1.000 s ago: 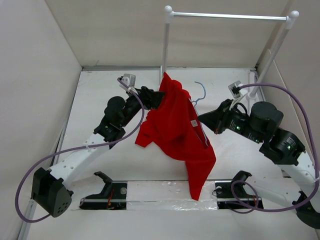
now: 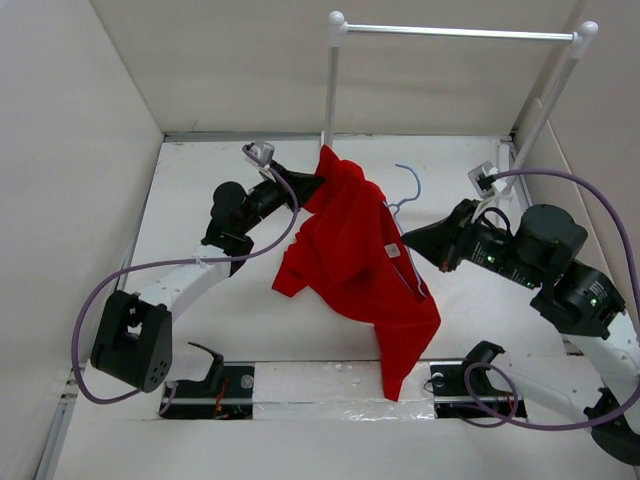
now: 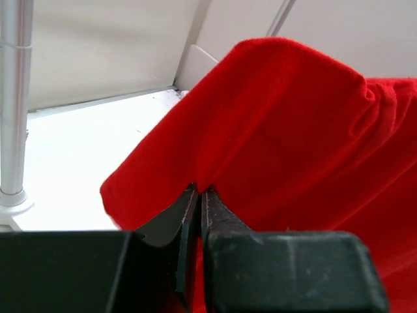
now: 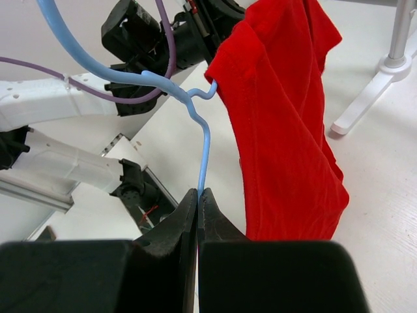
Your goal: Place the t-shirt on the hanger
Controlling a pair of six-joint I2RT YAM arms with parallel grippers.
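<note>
The red T-shirt [image 2: 355, 270] hangs bunched between my arms, a white label showing. My left gripper [image 2: 318, 180] is shut at its upper left edge; in the left wrist view red cloth [image 3: 273, 130] rises from the closed fingertips. The blue hanger [image 2: 408, 170] has its hook free above the shirt and its lower part against or under the cloth. My right gripper is shut on the hanger, whose wire [image 4: 204, 150] runs up from the fingertips; the shirt's fold lies over part of it.
A white rail [image 2: 455, 31] on two posts stands at the back, its left foot [image 4: 365, 98] on the white floor. Walls close in at both sides. The floor either side of the shirt is clear.
Since about a second ago my right gripper, with hanger and shirt, has shifted slightly right. The left arm has moved and its wrist has turned, the gripper staying at the shirt's upper edge.
</note>
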